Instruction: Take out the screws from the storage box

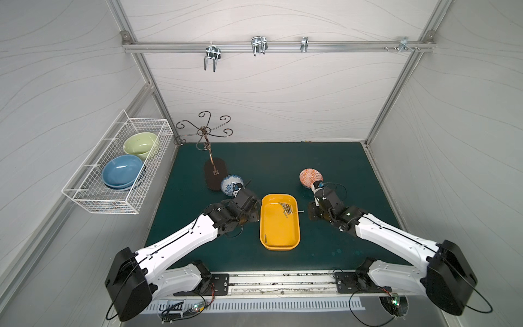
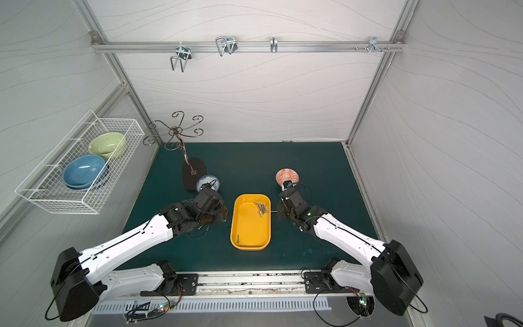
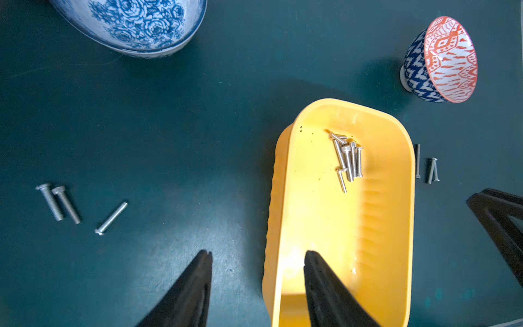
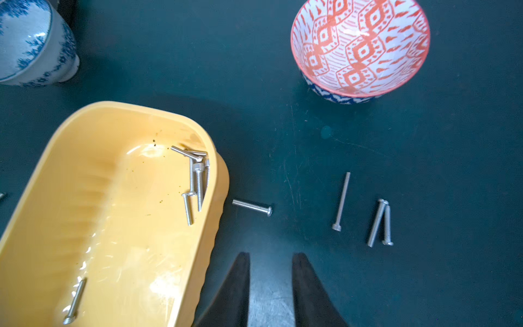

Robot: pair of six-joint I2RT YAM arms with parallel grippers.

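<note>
The yellow storage box (image 3: 343,229) stands mid-table, a cluster of silver screws (image 3: 348,158) at its far end. One more screw (image 4: 76,299) lies near the box's front end in the right wrist view. On the table right of the box rest a single screw (image 4: 252,207), close to its wall, and other screws (image 4: 379,222) farther right. Several screws (image 3: 60,202) lie to the left. My left gripper is open over the box's left wall. Right of the box, my right gripper is partly open, nothing between its fingers.
Behind the box stand a blue-white bowl (image 3: 144,24) on the left and a red-patterned bowl (image 4: 359,43) on the right. A metal stand (image 1: 215,171) rises at the back left. A wire basket (image 1: 117,169) hangs on the left wall. The table's back middle is clear.
</note>
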